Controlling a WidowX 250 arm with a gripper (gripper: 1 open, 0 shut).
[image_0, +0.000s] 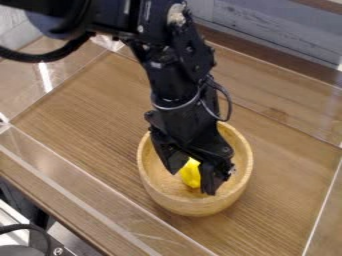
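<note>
A round tan bowl rests on the wooden table near the middle of the view. Inside it lies a yellow object, partly hidden behind the gripper. The black gripper is down in the bowl, open, with its fingers either side of the yellow object. Whether they touch it cannot be told.
The wooden table is clear to the left and right of the bowl. A pale wall runs along the back right. A black cable shows at the lower left.
</note>
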